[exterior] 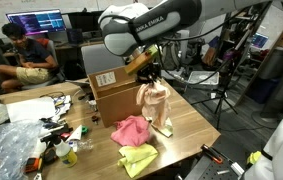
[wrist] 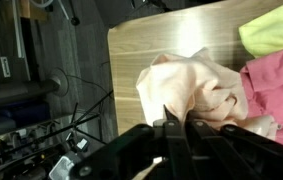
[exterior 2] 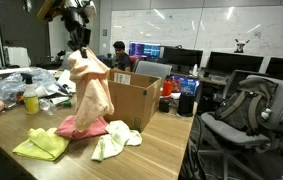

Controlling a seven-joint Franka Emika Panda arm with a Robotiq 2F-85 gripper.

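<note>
A pale peach cloth point(exterior: 154, 102) hangs in long folds from my gripper, which is shut on it. In the second exterior view the raised cloth point(exterior 2: 93, 92) hangs in front of the cardboard box point(exterior 2: 131, 98). Below lie a pink cloth point(exterior: 132, 131), a yellow-green cloth point(exterior: 136, 159) and a whitish cloth point(exterior 2: 117, 141) on the wooden table point(exterior: 181, 145). From the wrist, the held cloth point(wrist: 191, 85) spreads below the fingers and covers part of the table.
The open cardboard box point(exterior: 114, 103) stands at the back of the table. Plastic bags point(exterior: 11, 145), a yellow bottle point(exterior: 65, 152) and clutter fill the left side. Bare tabletop lies at the front right. A person point(exterior: 26, 55) sits behind.
</note>
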